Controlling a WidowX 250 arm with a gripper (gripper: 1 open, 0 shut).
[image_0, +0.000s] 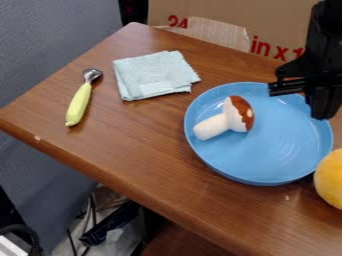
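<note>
My black gripper (315, 92) hangs at the upper right, over the back right rim of a blue plate (274, 155). Whether it is open or shut is unclear from this angle. A toy mushroom (225, 120) with a white stem and a brown, white-spotted cap lies on its side on the plate, left of the gripper and apart from it.
A yellow-handled scoop (79, 100) and a folded pale blue cloth (155, 75) lie on the wooden table (120, 150). A yellow round object (330, 182) sits beside the plate at the right edge. Cardboard (227, 20) stands behind. The table's front left is clear.
</note>
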